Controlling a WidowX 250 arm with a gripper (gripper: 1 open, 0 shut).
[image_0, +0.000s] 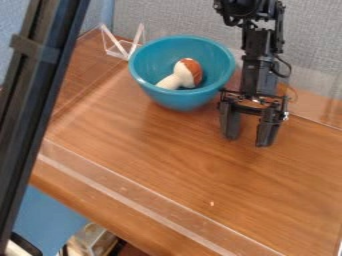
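A teal bowl (154, 53) stands at the back of the wooden table, holding a toy mushroom (183, 74) with a white stem and an orange-and-white cap. My black gripper (249, 130) is just right of the bowl, fingers pointing down and spread open, with nothing seen between them.
The wooden table (187, 180) is clear in front and to the right. A clear plastic object (122, 42) stands behind the bowl's left. A dark post (34, 90) crosses the left side. A grey padded wall (167, 15) closes the back.
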